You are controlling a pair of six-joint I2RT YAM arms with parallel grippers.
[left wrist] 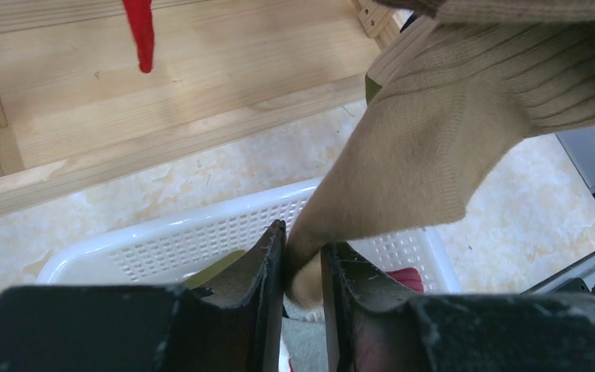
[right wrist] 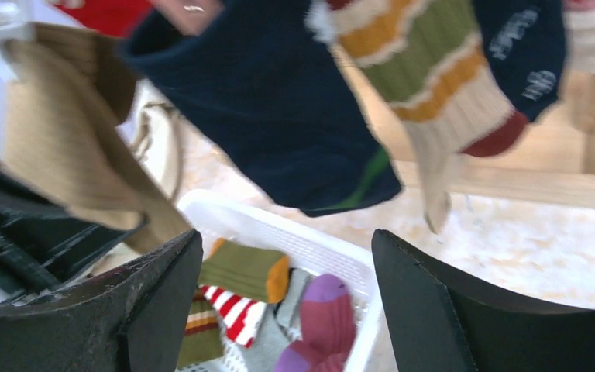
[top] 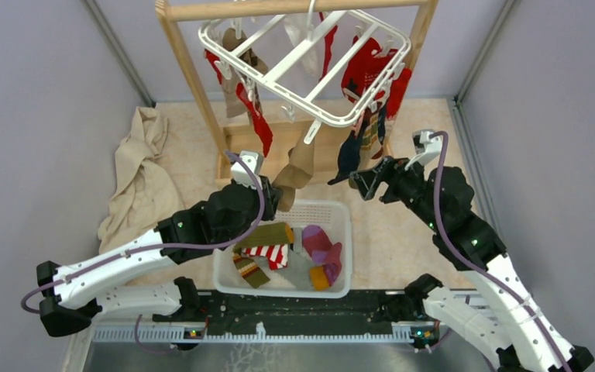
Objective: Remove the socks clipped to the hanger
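A white clip hanger [top: 302,62] holds several socks over the basket. A tan sock [left wrist: 426,155] stretches down from above to my left gripper, which is shut on its lower end. My right gripper [top: 368,178] stands open near a hanging navy sock [right wrist: 271,124], below and in front of it in the right wrist view. A striped sock [right wrist: 434,85] hangs beside the navy one. Red socks [top: 254,116] hang at the hanger's left and right. The right wrist view is blurred.
A white basket [top: 342,232] with several loose socks stands below the grippers. The wooden frame [top: 188,77] carries the hanger over a wooden base. A beige cloth [top: 135,178] lies at the left. Grey walls enclose both sides.
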